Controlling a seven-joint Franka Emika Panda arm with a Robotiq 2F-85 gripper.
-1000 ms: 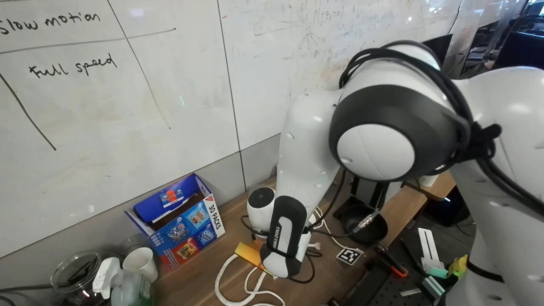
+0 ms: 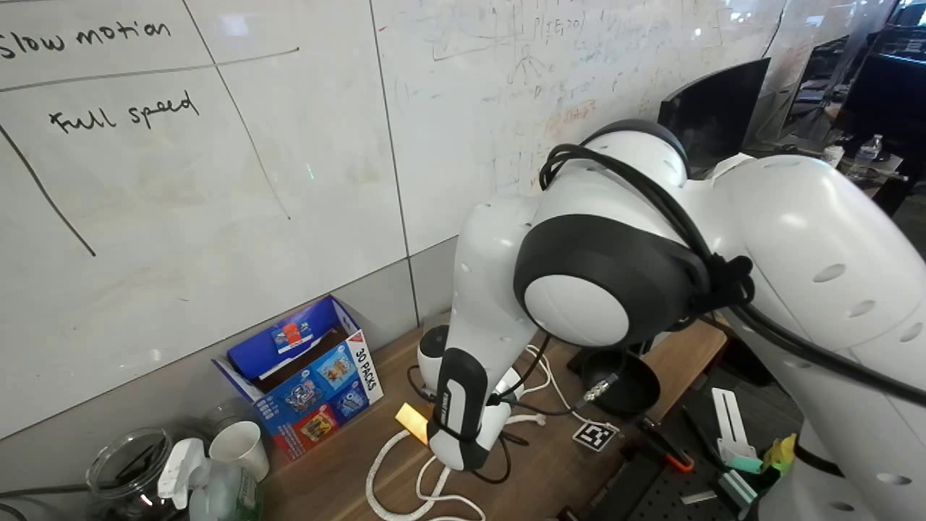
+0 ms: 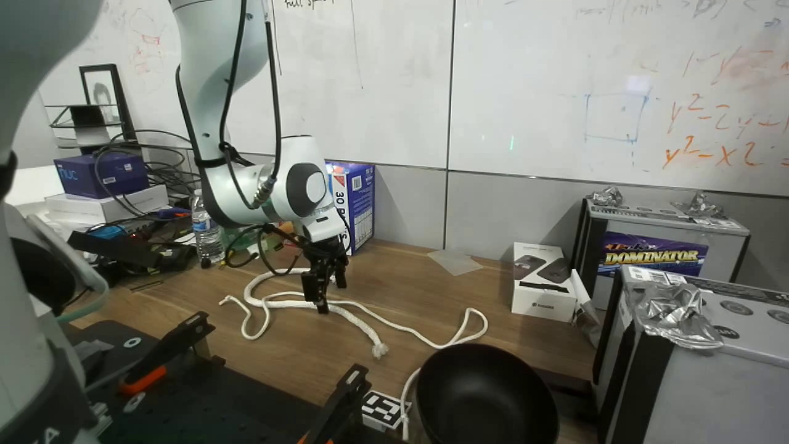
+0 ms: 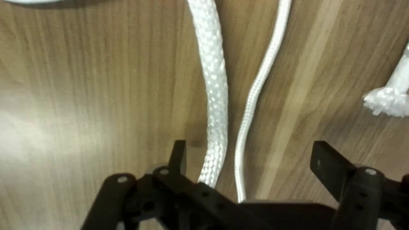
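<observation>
My gripper is open, its dark fingers spread on either side of two white cords. One is a thick braided rope (image 4: 216, 99); the other, a thin cord (image 4: 255, 92), runs beside it. Both cross the gap over the wood-grain table without being gripped. Off to the right in the wrist view lies a frayed rope end (image 4: 388, 100), outside the fingers. In exterior view 2 the gripper (image 3: 325, 292) is low over the table, among the loops of thick rope (image 3: 359, 322) and thin cord (image 3: 392, 325). The arm hides the fingers in exterior view 1.
A black bowl (image 3: 484, 396) stands at the table's front, near a printed marker (image 3: 383, 409). Behind the arm is a blue snack box (image 2: 317, 391). A white phone box (image 3: 543, 285) and large grey units (image 3: 703, 355) occupy the right; the table between them and the ropes is largely bare.
Over the last second the arm has come down in exterior view 1, its elbow shifting left and lower. The wrist has moved slightly left.
</observation>
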